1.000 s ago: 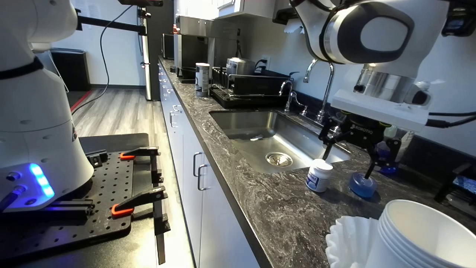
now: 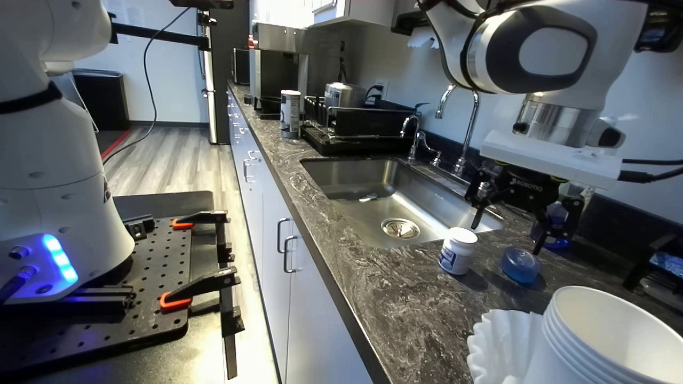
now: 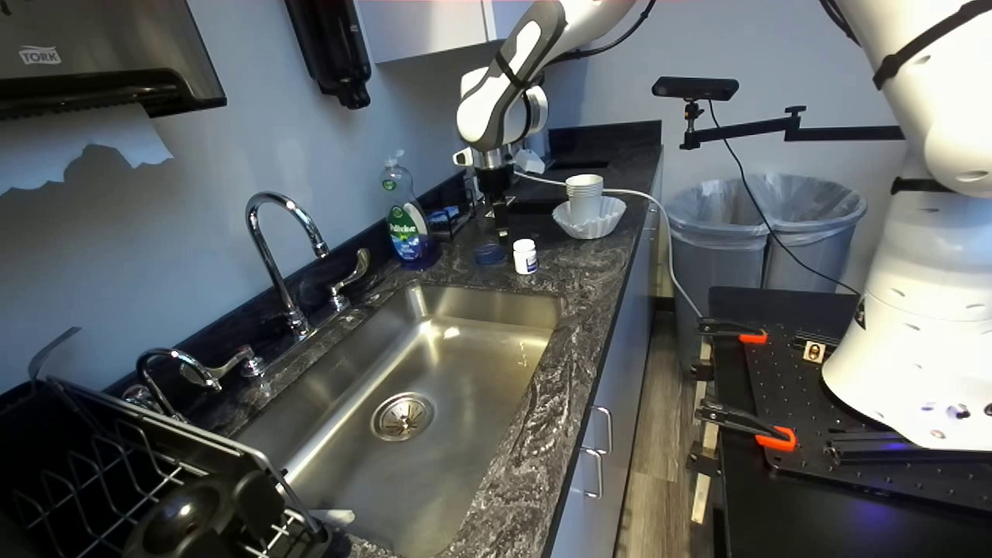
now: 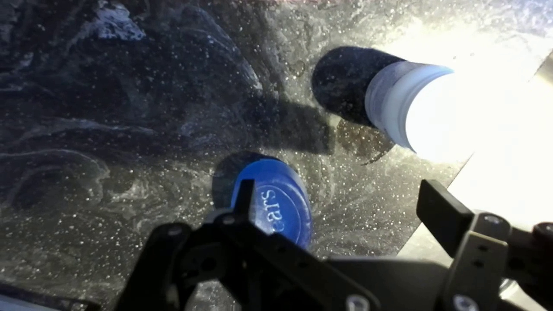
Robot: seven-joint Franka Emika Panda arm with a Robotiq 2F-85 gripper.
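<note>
On the dark stone counter [image 2: 410,301], a small white bottle with a blue label [image 2: 458,250] stands upright near the sink's end. Beside it sits a low blue container [image 2: 520,265], whose top carries raised lettering in the wrist view. Above and behind these two hangs my gripper [image 2: 510,237], its fingers spread wide with nothing between them. In the wrist view the left finger [image 4: 243,199] overlaps part of the blue container [image 4: 282,207]. The white bottle [image 4: 399,101] lies beyond the fingertips, its cap washed out by glare.
A steel sink [image 3: 521,302] adjoins the items. A dish soap bottle [image 3: 406,218] stands by the wall. White stacked cups [image 3: 585,197] and a fluted white bowl [image 3: 604,226] occupy the counter's far part. The tall faucet [image 3: 265,251] rises at the wall side.
My gripper has shifted slightly right in exterior view 1, toward the wall side, and its fingers remain apart. The bottle and the blue container have stayed put.
</note>
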